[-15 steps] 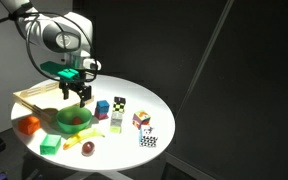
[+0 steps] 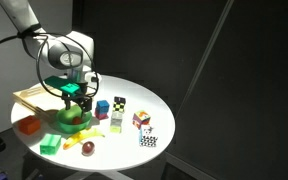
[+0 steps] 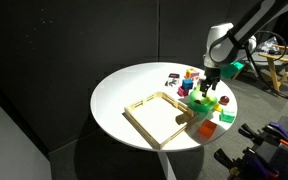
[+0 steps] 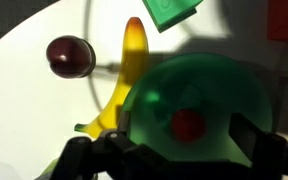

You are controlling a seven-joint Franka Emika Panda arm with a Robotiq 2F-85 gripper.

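A green bowl (image 4: 209, 80) lies beneath my gripper, and a small red ball (image 4: 188, 125) rests inside it. In the wrist view the two dark fingers stand apart on either side of the ball, with nothing held between them. In exterior view 1 the gripper (image 2: 79, 104) reaches down over the bowl (image 2: 75, 123). Whether the fingertips are below the rim cannot be told.
Beside the bowl lie a yellow banana (image 4: 132, 72) and a dark red round fruit (image 4: 71, 57). Green (image 2: 50, 145) and orange-red (image 2: 29, 125) blocks sit near the edge. Several patterned cubes stand to the right; a shallow wooden tray (image 3: 136, 106) lies on the table's other side.
Over the last second my gripper has come down toward the bowl. The bowl and the other objects on the table look unmoved.
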